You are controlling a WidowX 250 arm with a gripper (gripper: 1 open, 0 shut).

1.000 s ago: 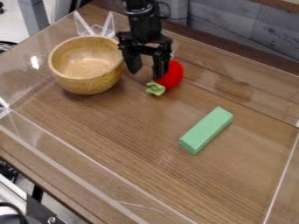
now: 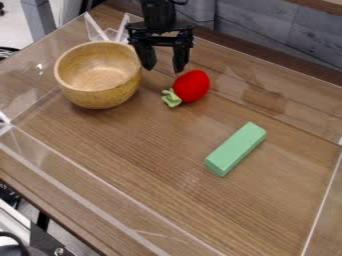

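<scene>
The dark gripper (image 2: 160,55) stands open at the top of the table, its fingers hanging between a wooden bowl (image 2: 95,90) and a red object (image 2: 190,84) with green leaves. The red object lies on the table just below and right of the gripper. A light green bar (image 2: 235,149) lies diagonally at the lower right.
The wooden table (image 2: 147,190) has wide clear room in its lower half and at the right. A clear plastic-looking item is partly visible at the top left, behind the bowl. A dark wall edge runs along the top right.
The gripper has moved up and back, away from the red object, which now shows fully. The bowl and green bar stay in place.
</scene>
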